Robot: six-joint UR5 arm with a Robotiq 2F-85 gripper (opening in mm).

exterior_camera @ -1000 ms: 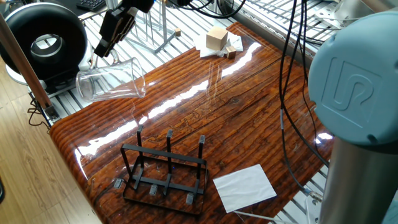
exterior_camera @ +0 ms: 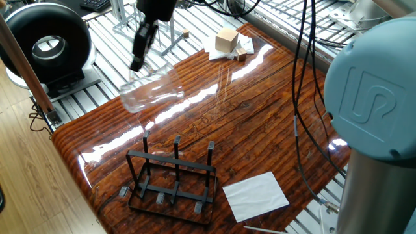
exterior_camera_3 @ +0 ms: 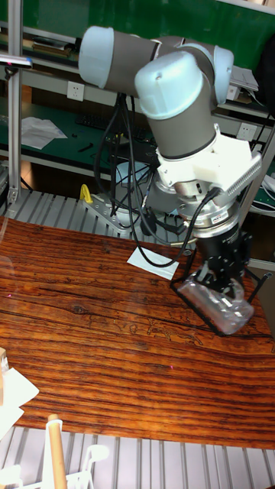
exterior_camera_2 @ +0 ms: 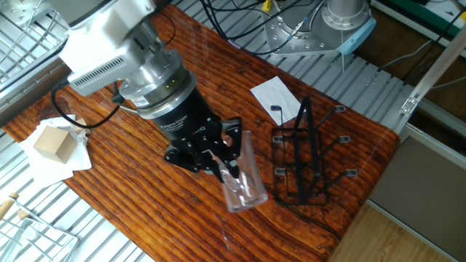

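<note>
A clear drinking glass (exterior_camera: 153,91) hangs on its side above the far left part of the wooden table. My gripper (exterior_camera_2: 226,161) is shut on the glass (exterior_camera_2: 250,185), which sticks out past the fingers; exactly where the pads touch it is hard to make out. In exterior view 3 the glass (exterior_camera_3: 218,308) overlaps the rack behind it. The black metal rack (exterior_camera: 172,161), with several upright prongs, stands empty near the table's edge, apart from the glass in exterior view 1.
A white sheet (exterior_camera: 256,196) lies flat beside the rack. Wooden blocks (exterior_camera: 226,40) rest on white paper at another edge of the table. Black cables (exterior_camera: 297,84) hang along the arm. The middle of the tabletop (exterior_camera: 240,123) is bare.
In exterior view 1, gripper and glass have moved together to the right, with the glass slightly turned. The rack, the sheet and the blocks have stayed in place.
</note>
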